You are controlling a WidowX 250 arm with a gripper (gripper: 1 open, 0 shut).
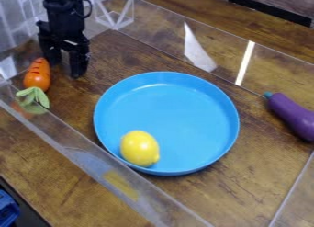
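Note:
My black gripper (61, 54) is at the upper left, low over the wooden surface, its fingers open with nothing seen between them. An orange carrot (37, 76) with a pale green top lies just to its left and toward the front. A blue round plate (172, 116) fills the middle, with a yellow lemon (140, 148) on its lower left part.
A purple eggplant (291, 116) lies at the right. Clear walls or strips border the work area. A blue object (13, 212) shows at the bottom left corner. Bare wood lies between gripper and plate.

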